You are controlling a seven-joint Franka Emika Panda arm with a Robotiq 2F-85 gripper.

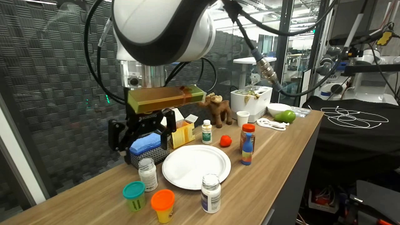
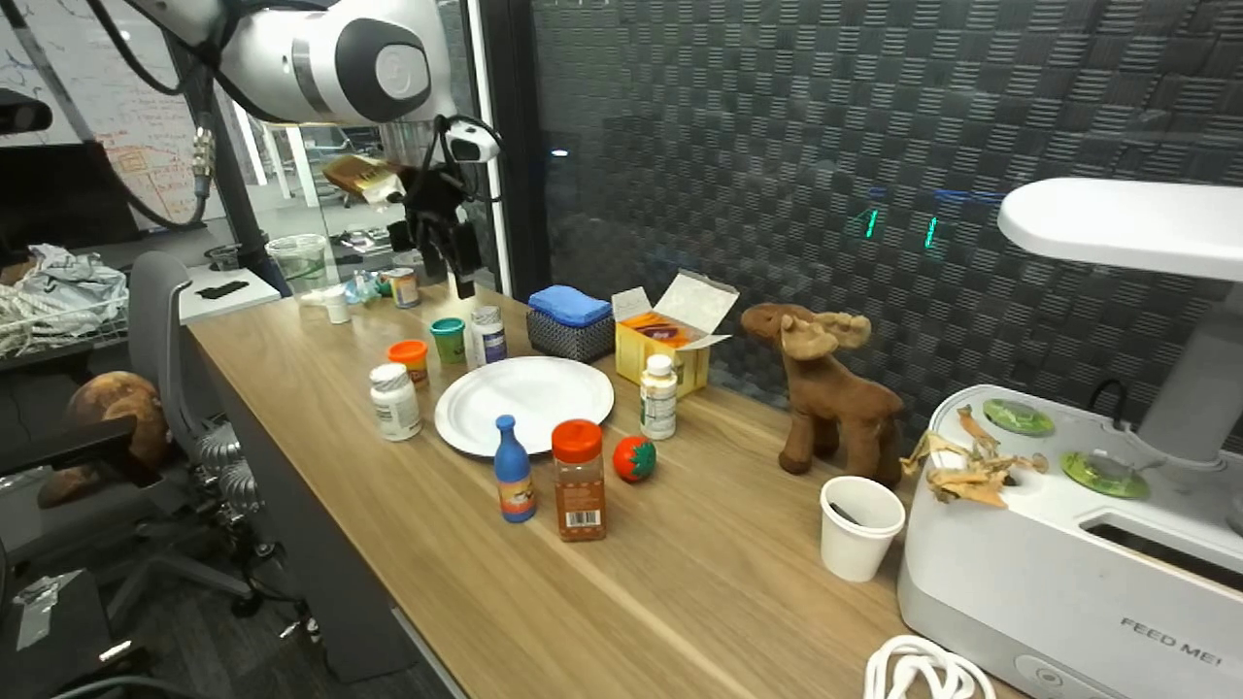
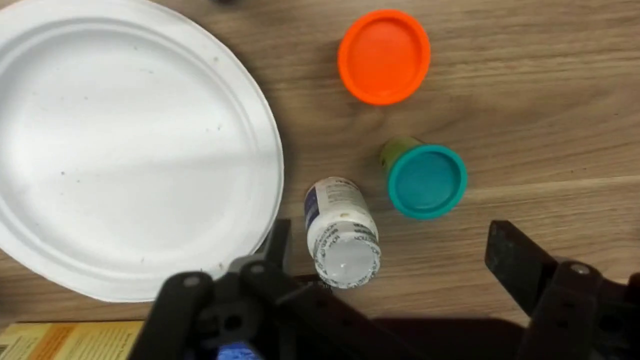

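My gripper stands open above the table, its fingers [image 3: 519, 264] wide apart and nothing held. Between and just beyond them in the wrist view is a white pill bottle [image 3: 342, 225] with a sealed top, standing well below the fingers. Close to that bottle are a teal-lidded tub [image 3: 427, 181] and an orange-lidded tub [image 3: 384, 57]. A white plate [image 3: 264, 120] lies beside the bottle, bare. Another white bottle [image 1: 211, 195] stands at the plate's near side in exterior view 1.
Behind the plate are a basket with a blue cloth [image 2: 570, 305] and an open yellow box [image 2: 661, 355]. A green-labelled bottle [image 2: 658, 398], a toy tomato [image 2: 635, 459], a red-capped jar [image 2: 579, 480] and a blue bottle [image 2: 514, 472] stand past it. The table's front strip in exterior view 1 holds the two tubs and the other white bottle.
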